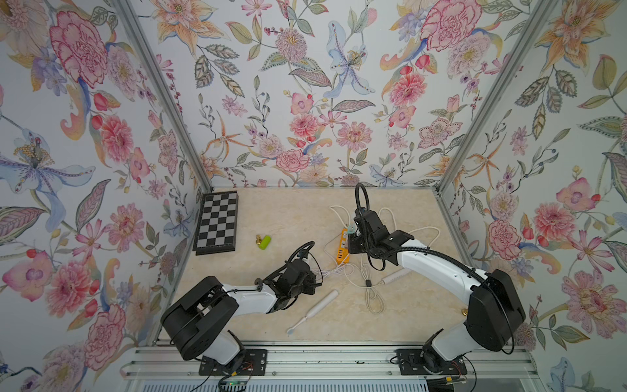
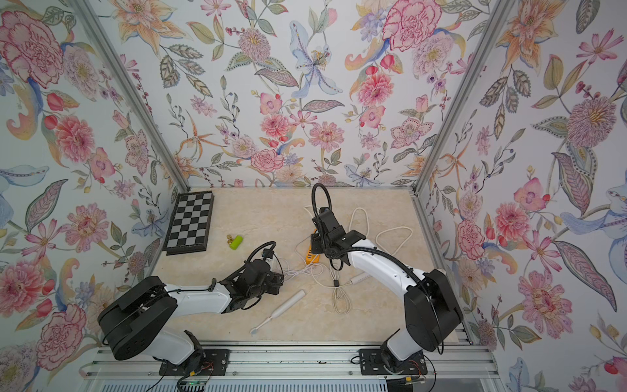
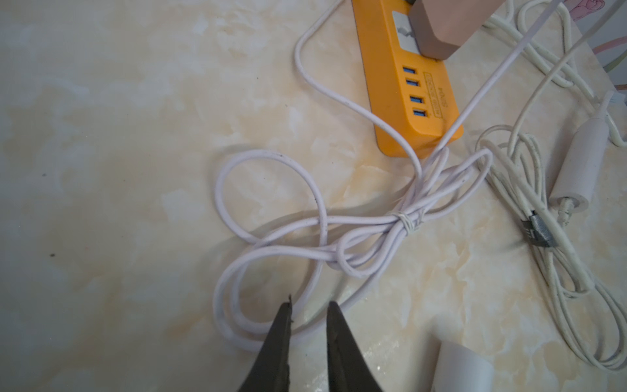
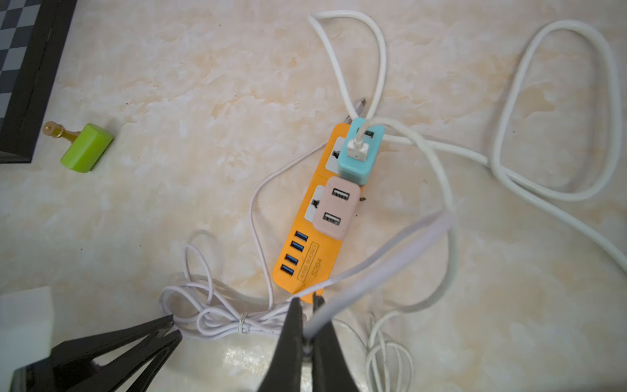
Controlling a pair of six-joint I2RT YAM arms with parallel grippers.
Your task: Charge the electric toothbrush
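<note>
An orange power strip holds a teal charger with a white plug and a pink charger. My right gripper hangs above it, shut on a white cable rising across its view. My left gripper is part open over coiled white cable lying left of the strip, nothing seen between its fingers. The white electric toothbrush lies on the table near the front, left of centre.
A chessboard stands at the back left, with a green mallet-like object nearby. Cable loops and a white cylinder lie on the right. The left middle of the table is fairly clear.
</note>
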